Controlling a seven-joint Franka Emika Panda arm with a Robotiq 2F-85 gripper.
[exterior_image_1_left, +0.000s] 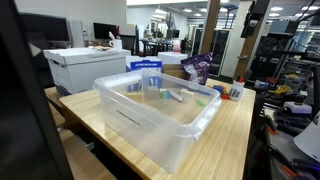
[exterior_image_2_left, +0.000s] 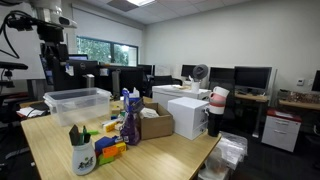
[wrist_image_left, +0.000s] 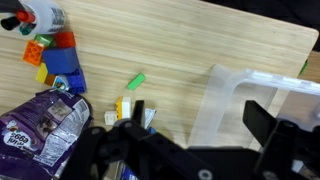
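Observation:
My gripper hangs high above the table, its two dark fingers wide apart with the tabletop and part of a clear plastic bin showing between them. It also appears at the upper left of exterior view 2 (exterior_image_2_left: 60, 58). A clear plastic bin (exterior_image_1_left: 165, 130) sits on the table, with one corner under the right finger in the wrist view. A small green block (wrist_image_left: 136, 81) lies on bare wood, left of the gap. Near the left finger are a yellow-and-white item (wrist_image_left: 123, 108) and a blue one, partly hidden. A purple snack bag (wrist_image_left: 45, 132) lies at lower left.
Blue and orange blocks (wrist_image_left: 63, 62) cluster beside a white mug of pens (exterior_image_2_left: 82, 155). Behind them stand a cardboard box (exterior_image_2_left: 156, 122) and a white box (exterior_image_2_left: 188, 117). Bare wood (wrist_image_left: 180, 45) lies between the blocks and the bin.

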